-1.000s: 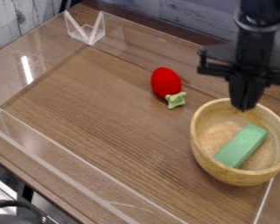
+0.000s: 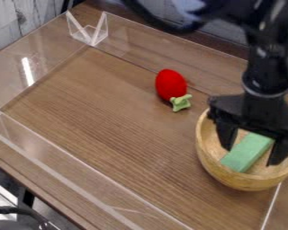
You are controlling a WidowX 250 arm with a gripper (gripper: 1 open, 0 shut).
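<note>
A light wooden bowl point(image 2: 218, 163) sits at the right on the wooden table, holding a pale green oblong item point(image 2: 245, 154). My dark gripper point(image 2: 245, 108) hangs over the bowl's back part, its several dark prongs pointing down; it is part open.
A red rounded object point(image 2: 169, 84) and a small light green piece point(image 2: 180, 103) lie left of the bowl, toward the back. A clear, V-shaped plastic piece point(image 2: 85, 30) stands at the back left. The rest of the left and middle table is clear.
My gripper has come down lower over the bowl and toward the front, now covering more of the bowl's back part. The bowl and other objects look unmoved.
</note>
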